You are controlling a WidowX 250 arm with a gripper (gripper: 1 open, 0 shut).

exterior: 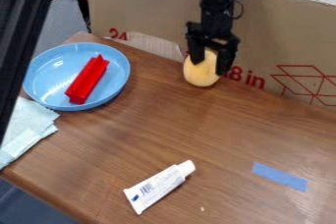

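Observation:
My black gripper (213,49) hangs at the back of the wooden table, open, its fingers reaching down around the top of a round, pale yellow object (201,74) that stands against the cardboard wall. The gripper covers the upper part of that object, so whether the fingers touch it cannot be told.
A blue plate (49,67) holding a red bar (86,79) sits at the left, with a pale cloth (24,132) in front. A white tube (159,186) lies at the front, a blue strip (280,177) at the right. The table's middle is clear. Cardboard (302,46) borders the back.

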